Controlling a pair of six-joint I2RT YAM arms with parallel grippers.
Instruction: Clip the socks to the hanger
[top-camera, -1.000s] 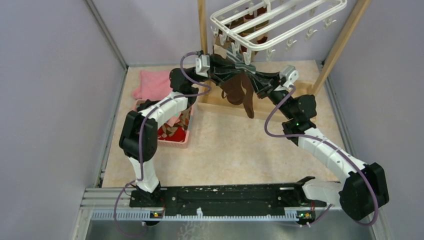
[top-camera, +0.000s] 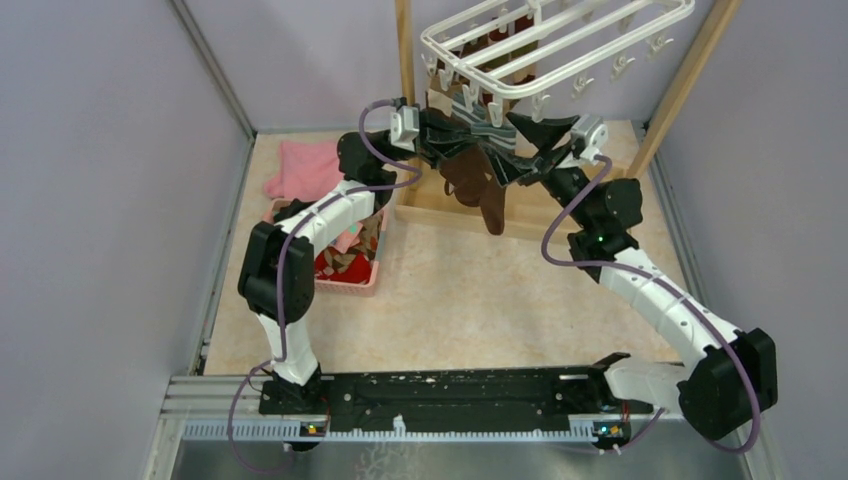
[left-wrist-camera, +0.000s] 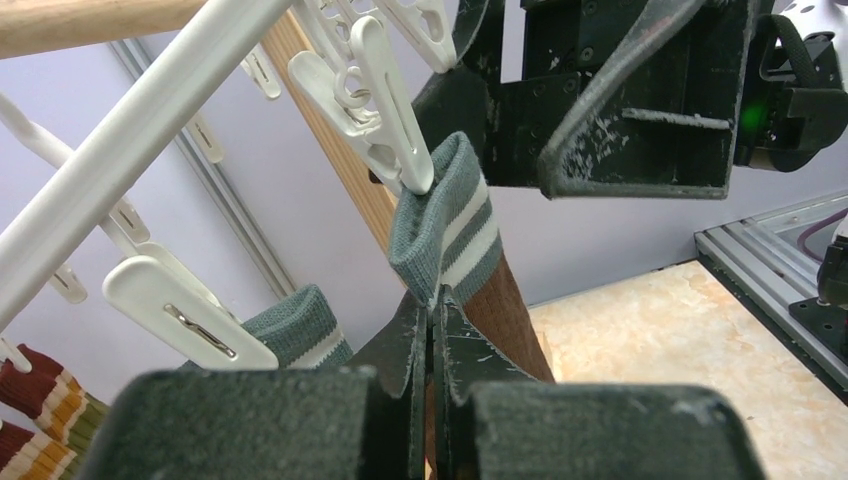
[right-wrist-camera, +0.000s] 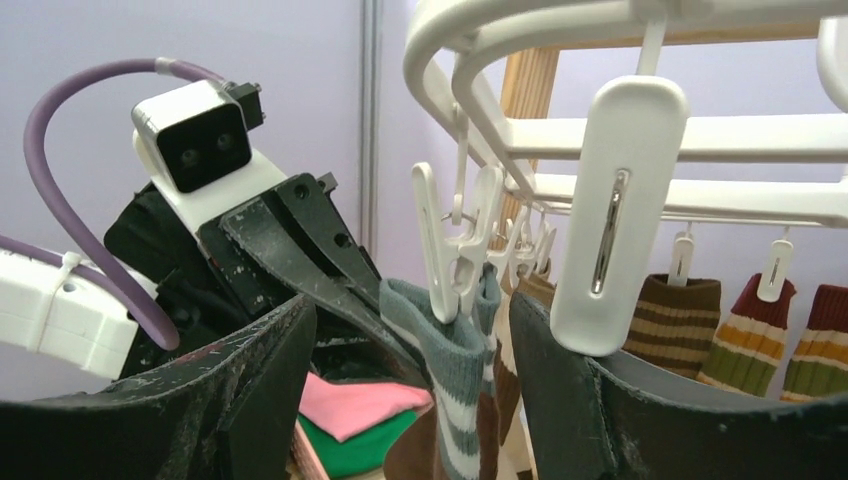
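The white hanger (top-camera: 560, 45) with its clips hangs at the top. At its near left corner is a brown sock with a grey-and-white striped cuff (left-wrist-camera: 445, 215). A white clip (left-wrist-camera: 385, 105) has its tips at the upper edge of that cuff; whether they grip the cloth I cannot tell. My left gripper is shut, with the cuff's lower corner caught at its fingertips. Around the sock and clip, my right gripper stands open, one finger on either side and clear of the cloth.
Another striped cuff (left-wrist-camera: 300, 325) hangs in a neighbouring clip, and several striped socks (right-wrist-camera: 680, 315) hang farther back. A pink basket (top-camera: 345, 288) of socks and a pink cloth (top-camera: 303, 170) are at the left. The table's front middle is bare.
My right gripper was nearly shut at the sock a second ago. It has opened and moved a little to the right. The left arm has barely moved.
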